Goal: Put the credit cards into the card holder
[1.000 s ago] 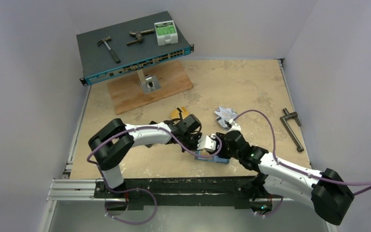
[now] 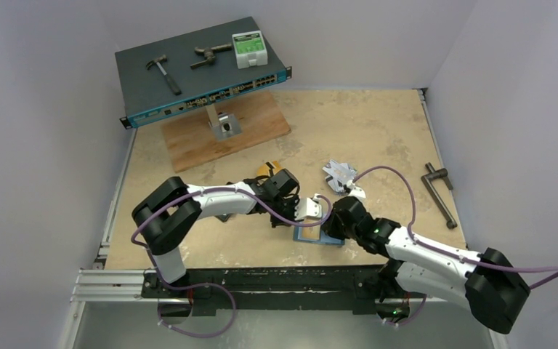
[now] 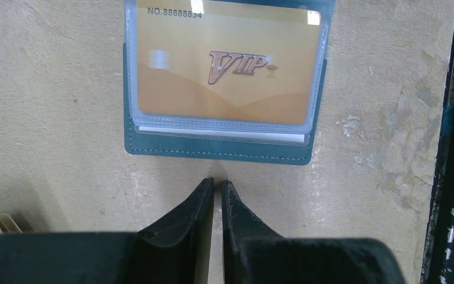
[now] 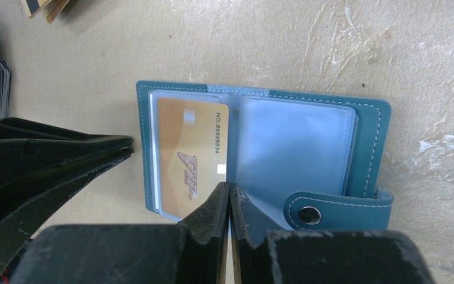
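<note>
The blue card holder [image 4: 371, 148] lies open on the table, with a gold VIP card [image 3: 177, 89] in a clear sleeve. In the right wrist view its other sleeve [image 4: 295, 142] shows no gold card. My left gripper is shut just beside the holder's edge; nothing can be made out between its fingertips. My right gripper is shut over the holder, nothing visible between its fingers. More gold cards [image 2: 269, 167] lie behind the left arm in the top view.
Silver-white cards [image 2: 340, 174] lie behind the right gripper. A metal tool [image 2: 439, 196] is at the right edge. A rack device [image 2: 152, 87] with hammers stands at the back left. The back right of the table is clear.
My left gripper drew back to the upper left. The right arm shifted slightly.
</note>
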